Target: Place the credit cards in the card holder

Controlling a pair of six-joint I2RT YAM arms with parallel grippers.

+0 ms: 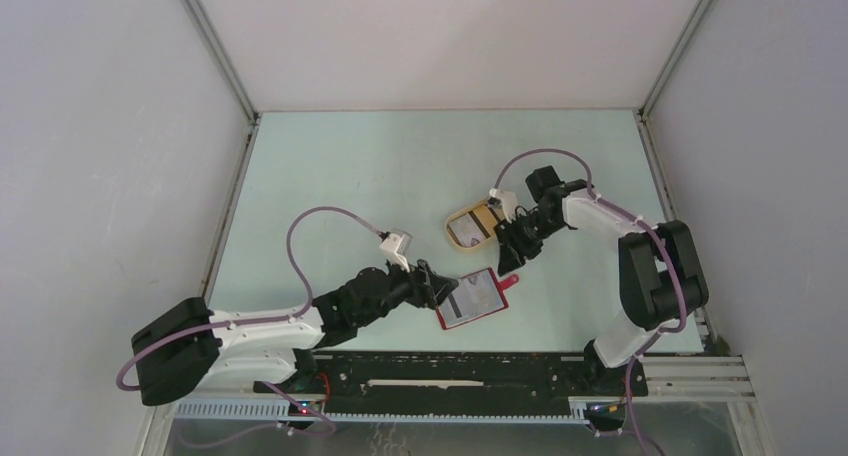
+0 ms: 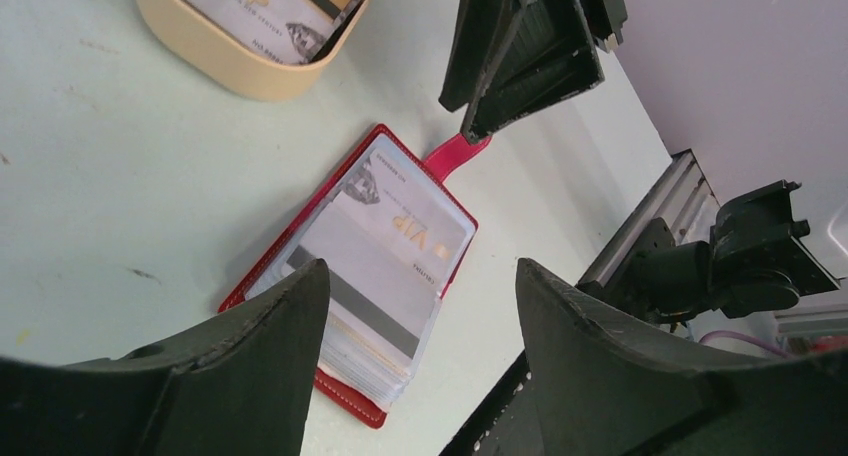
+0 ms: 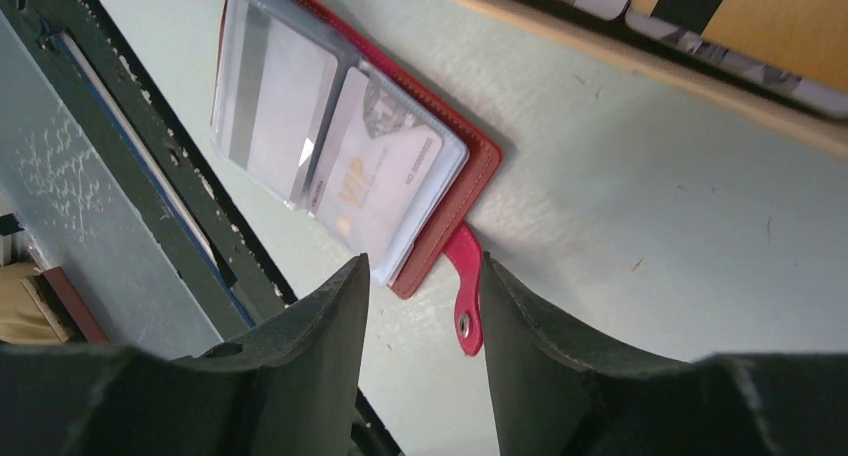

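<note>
The open red card holder (image 1: 472, 299) lies on the table with clear sleeves. In the right wrist view a VIP card (image 3: 374, 161) sits in the sleeve nearest the strap (image 3: 466, 289); the left wrist view shows the same VIP card (image 2: 405, 208). My left gripper is open above the holder's near left end, nothing between its fingers. My right gripper stands part open over the strap side, apart from the holder, with only table, strap and the holder's corner visible between its fingers.
Behind the holder, a tan tray (image 1: 456, 239) contains more cards, one marked VIP (image 2: 262, 11). The right arm partly covers that tray in the top view. Bare table (image 1: 340, 166) spreads out at the back left.
</note>
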